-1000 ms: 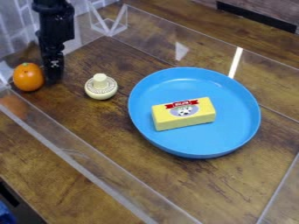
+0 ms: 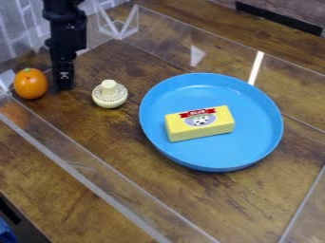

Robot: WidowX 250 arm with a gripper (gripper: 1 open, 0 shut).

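Observation:
My gripper [image 2: 63, 66], dark, hangs at the upper left just behind and right of an orange round fruit [image 2: 30, 84]; its fingertips are too small and dark to tell how far apart they stand. A cream-coloured juicer-like object [image 2: 109, 95] sits to the right of the fruit. A blue plate [image 2: 254, 133] holds a yellow box [image 2: 199, 122] with a dog picture and red label.
All stand on a wooden tabletop [image 2: 102, 180] inside clear walls. The front left of the surface is bare, as is the area behind the plate.
My gripper has shifted slightly to the right over the last second. The fruit, juicer-like object, plate and box look unmoved.

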